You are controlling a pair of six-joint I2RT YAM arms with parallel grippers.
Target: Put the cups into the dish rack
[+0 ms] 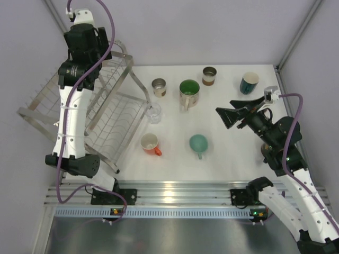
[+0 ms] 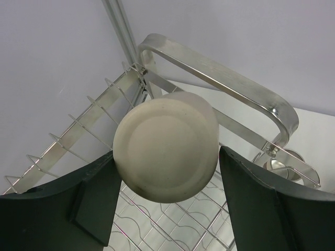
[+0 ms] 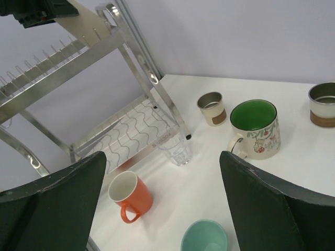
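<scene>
A cream cup [image 2: 166, 149] fills the space between the fingers of my left gripper, its round base toward the camera. Both fingers lie close against its sides; whether they still press on it, I cannot tell. Cup and gripper are over the upper tier of the metal dish rack [image 1: 108, 114], at its far end. My right gripper [image 1: 229, 117] hangs open and empty over the table's right side. On the table stand an orange mug [image 3: 137, 197], a teal cup [image 1: 198, 143], a green-lined mug [image 1: 189, 94], a clear glass [image 1: 153, 113], and small metal-lined cups [image 1: 159, 87] [image 1: 209, 75].
A dark teal cup [image 1: 249, 83] stands at the back right, and another dark item [image 1: 265, 151] is partly hidden behind the right arm. The rack's curved end rail [image 2: 225, 78] rises beside the left gripper. Table centre and front are mostly clear.
</scene>
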